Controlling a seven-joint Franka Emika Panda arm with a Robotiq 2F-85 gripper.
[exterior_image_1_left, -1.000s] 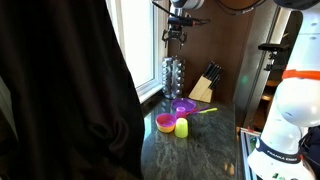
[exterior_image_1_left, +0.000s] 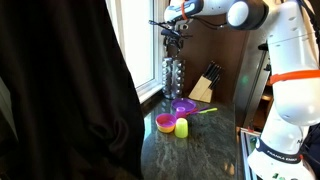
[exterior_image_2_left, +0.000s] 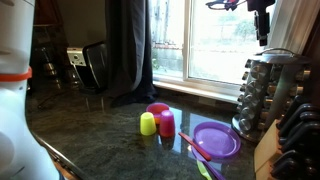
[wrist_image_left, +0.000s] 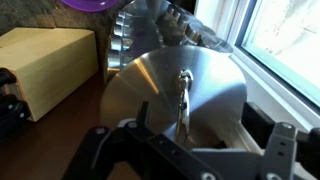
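Note:
Just above a round metal spice rack (exterior_image_1_left: 173, 78) in the back corner, my gripper (exterior_image_1_left: 171, 38) stands open. From the wrist view, the rack's shiny round top (wrist_image_left: 135, 90) with its upright handle (wrist_image_left: 185, 88) lies below and between the spread fingers; I cannot tell the exact height gap. Exterior view 2 has the rack (exterior_image_2_left: 262, 92) at the right, in front of the window, and only part of my gripper (exterior_image_2_left: 262, 25) at the top edge. On the dark counter are a yellow cup (exterior_image_2_left: 148, 125), a pink cup (exterior_image_2_left: 167, 124) and a purple plate (exterior_image_2_left: 222, 142).
A wooden knife block (wrist_image_left: 48, 62) with dark handles stands close to the rack. Behind the cups sits a red-pink bowl (exterior_image_2_left: 158, 107). A red utensil (exterior_image_2_left: 199, 149) lies across the plate's edge. The window (exterior_image_2_left: 220, 50) borders the rack, while the front counter is clear.
The upper arm links have swung and come slightly lower in exterior view 1, while the gripper has shifted only a little above the rack. Objects on the counter have stayed put.

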